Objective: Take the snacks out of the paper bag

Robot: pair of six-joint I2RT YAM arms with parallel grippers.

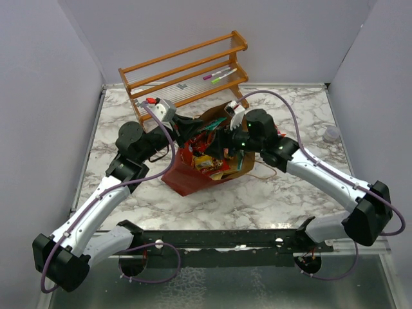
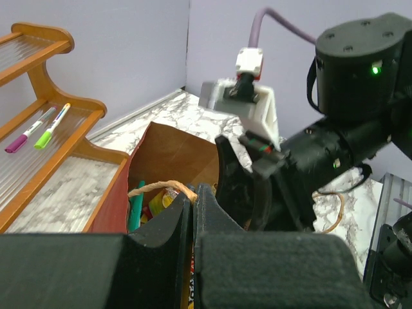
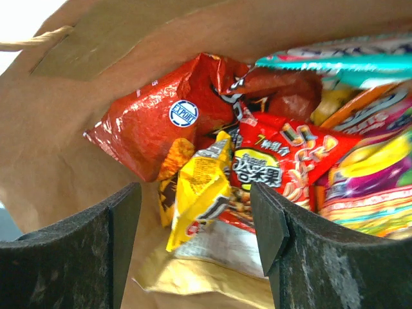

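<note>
The red-brown paper bag [image 1: 187, 180] lies tilted on the table, its mouth facing right and packed with colourful snacks. At its upper left rim, my left gripper is shut on the bag, the cord handle [image 2: 161, 185] running to its fingertips. My right gripper [image 1: 222, 147] reaches into the mouth, open. Between and just beyond its fingers shows a yellow packet [image 3: 203, 187], held by neither. A red rice-cracker packet [image 3: 277, 164] and a red "EXPORT" packet [image 3: 174, 112] lie around it, with a purple-yellow packet [image 3: 370, 187] at right.
A wooden rack [image 1: 187, 67] with two markers stands behind the bag. Right of the bag, a snack packet [image 1: 280, 132] on the table is mostly hidden by my right arm. A clear round object [image 1: 331, 134] sits far right. The front table is clear.
</note>
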